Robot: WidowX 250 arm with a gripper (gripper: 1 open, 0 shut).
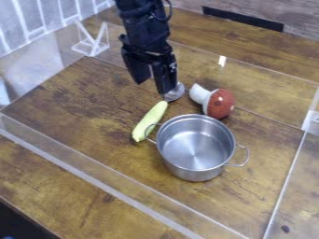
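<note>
The black gripper (157,86) hangs open over the wooden table, just left of a small silver object (176,91) and partly in front of it. Below the gripper a pale yellow elongated item (151,120) lies on the wood, beside a steel pot (195,149) with two handles. Right of the silver object is a red round item with a white part (217,104), too small to name surely.
The bare wood (75,131) on the left is clear. A white frame-like fixture (93,39) stands at the back left. Pale edges border the table at left and right.
</note>
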